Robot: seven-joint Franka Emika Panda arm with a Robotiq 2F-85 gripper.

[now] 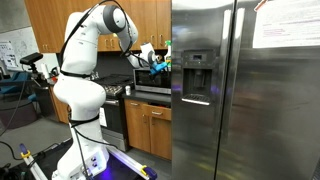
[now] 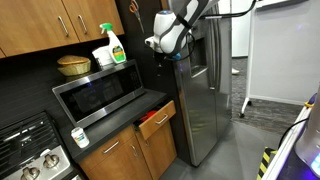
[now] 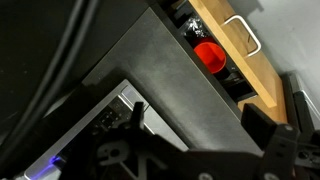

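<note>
My gripper (image 1: 158, 67) hangs high near the microwave and beside the fridge; in exterior view 2 it is above the counter. Its fingers stand apart, with nothing seen between the dark fingers in the wrist view. Below, a wooden drawer (image 3: 238, 42) is pulled out, with a silver handle (image 3: 243, 33) on its front. Inside the drawer lie a red item (image 3: 209, 55) and something clear or shiny beside it. The same drawer (image 2: 156, 125) shows part open under the counter in exterior view 2.
A silver microwave (image 2: 105, 100) stands on the dark counter (image 2: 118, 123), with a spray bottle (image 2: 116, 47) and a basket (image 2: 74, 65) on top. A white cup (image 2: 79, 136) is near the stove (image 2: 30, 165). The steel fridge (image 2: 205, 95) rises close on the drawer's right.
</note>
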